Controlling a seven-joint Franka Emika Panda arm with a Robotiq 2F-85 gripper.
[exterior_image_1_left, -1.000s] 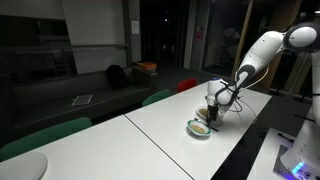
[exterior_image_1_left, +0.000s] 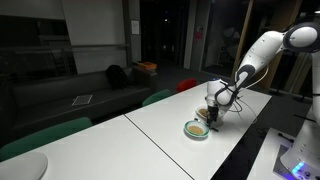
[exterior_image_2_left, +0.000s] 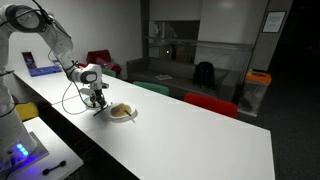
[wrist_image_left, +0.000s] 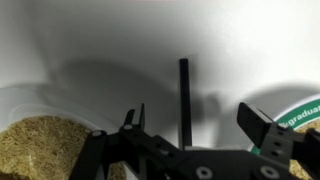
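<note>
My gripper stands open in the wrist view, its two dark fingers wide apart. A thin black stick (wrist_image_left: 184, 85) runs up the picture through the gap, with clear space on both sides; its lower end goes behind the gripper's body. To the left is a pale bowl (wrist_image_left: 25, 102) of brown grains. A green-rimmed bowl (wrist_image_left: 303, 108) with brown contents shows at the right edge. In exterior view 1, the green-rimmed bowl (exterior_image_1_left: 188, 133) sits on the table just in front of the arm, and the other bowl is partly hidden behind the gripper.
The long white table (exterior_image_1_left: 120, 145) is largely clear to the left of the bowls in exterior view 1. A white round object (exterior_image_1_left: 24, 165) lies at its near left end. Green chairs (exterior_image_1_left: 45, 138) and a red chair (exterior_image_1_left: 187, 86) stand along the far side.
</note>
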